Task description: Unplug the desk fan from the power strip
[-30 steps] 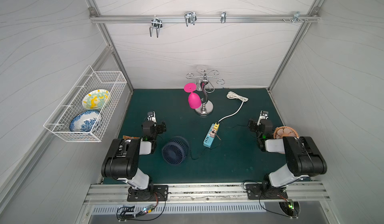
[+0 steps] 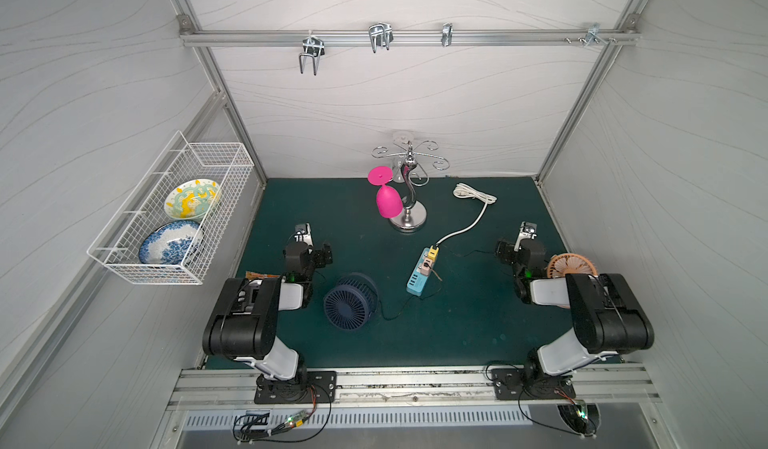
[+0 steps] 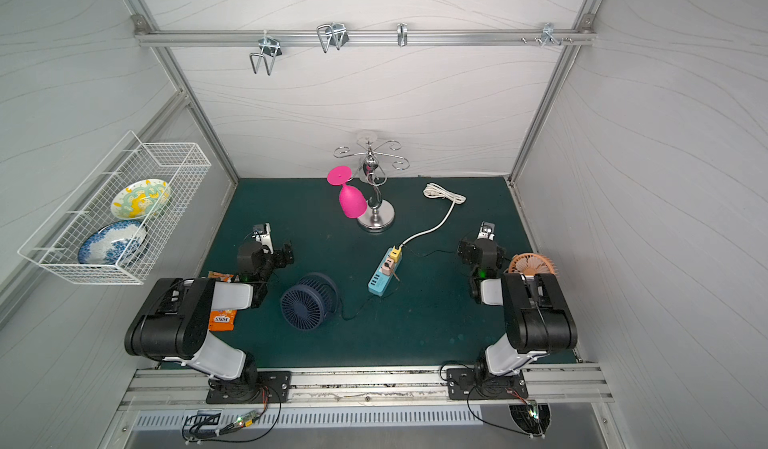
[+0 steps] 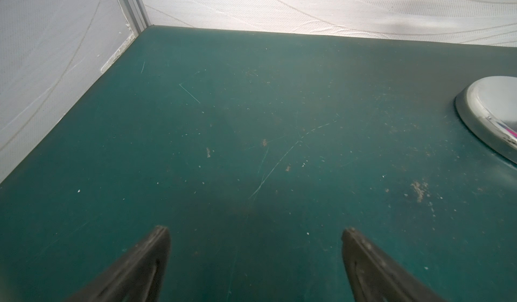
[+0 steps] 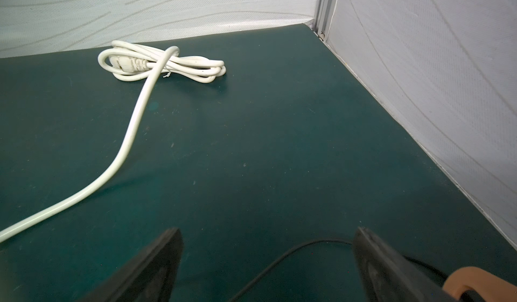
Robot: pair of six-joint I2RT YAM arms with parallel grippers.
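The blue power strip [image 2: 415, 281] lies mid-table, with a yellow end and a pale plug [image 2: 425, 265] seated on its top; its detail is too small to make out. A dark blue desk fan [image 2: 349, 303] stands left of the strip, and a thin dark cord runs from it toward the strip. Left of the fan hovers my left gripper, open and empty over bare table. My right gripper is open too, right of the strip, with a thin black cable [image 5: 290, 249] on the table below its fingers.
Behind the strip stands a chrome rack [image 2: 409, 215] holding a pink goblet [image 2: 389, 201]. White cord [image 2: 475, 193] lies coiled at back right. An orange fan [image 2: 571, 265] sits beside the right arm. A wire basket [image 2: 193, 269] with bowls hangs left. The front middle table is clear.
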